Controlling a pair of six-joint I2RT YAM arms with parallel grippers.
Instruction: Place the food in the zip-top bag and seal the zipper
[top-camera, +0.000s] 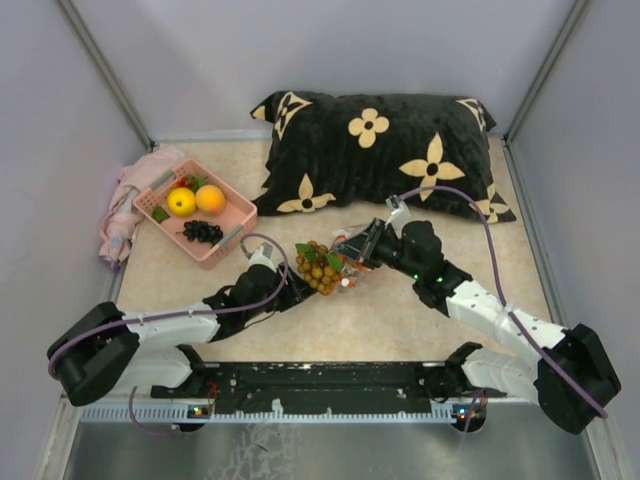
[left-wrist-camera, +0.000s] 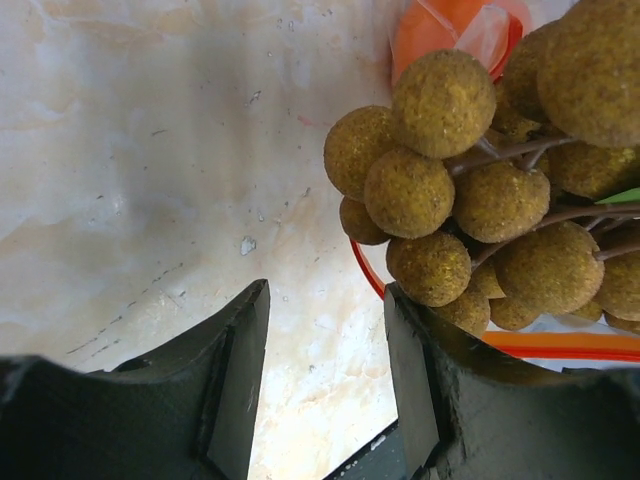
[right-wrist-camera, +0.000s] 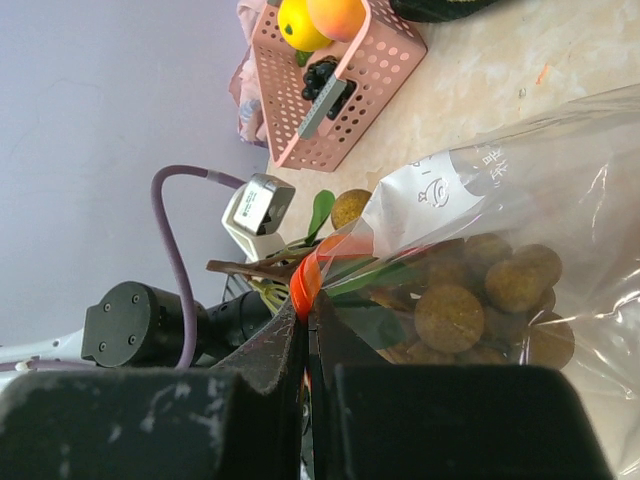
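Note:
A bunch of round brown fruit (top-camera: 318, 270) with green leaves lies at the clear zip-top bag (right-wrist-camera: 590, 220), which has an orange-red rim and shows more of the fruit behind its plastic in the right wrist view. My right gripper (top-camera: 358, 250) is shut on the bag's edge near the orange zipper (right-wrist-camera: 305, 275). My left gripper is open just left of and below the fruit bunch (left-wrist-camera: 470, 200), with bare table between its fingertips.
A pink basket (top-camera: 225, 245) at back left holds a yellow fruit, an orange, dark grapes and other produce. A black patterned cushion (top-camera: 350, 160) lies along the back. The front middle of the table is clear.

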